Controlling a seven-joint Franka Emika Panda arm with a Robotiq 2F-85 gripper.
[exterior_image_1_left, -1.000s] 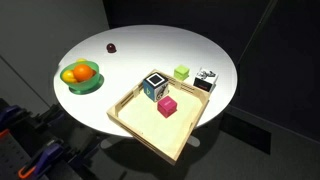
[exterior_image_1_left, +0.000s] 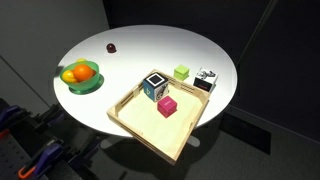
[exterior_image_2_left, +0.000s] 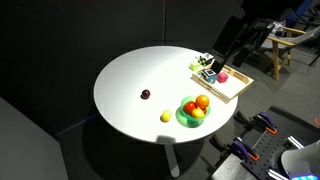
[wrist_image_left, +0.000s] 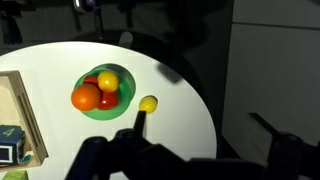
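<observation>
My gripper is open in the wrist view, its dark fingers wide apart with nothing between them. In exterior view 2 the dark arm hangs high in the upper right, clear of the table. A green bowl (wrist_image_left: 126, 92) holds an orange (wrist_image_left: 85, 97), red fruit and a yellow-orange fruit. Beside the bowl, apart from it, a yellow fruit (wrist_image_left: 148, 104) lies on the white table (wrist_image_left: 180, 125). A dark red round item (exterior_image_2_left: 146, 94) sits alone on the table. The gripper is out of sight in exterior view 1.
A wooden tray (exterior_image_1_left: 187, 140) holds a blue patterned cube (exterior_image_1_left: 155, 87) and a magenta cube (exterior_image_1_left: 167, 106). By its far edge are a light green cube (exterior_image_1_left: 181, 72) and a black-and-white cube (exterior_image_1_left: 206, 78). The tray overhangs the table edge. Much of the table's middle is bare.
</observation>
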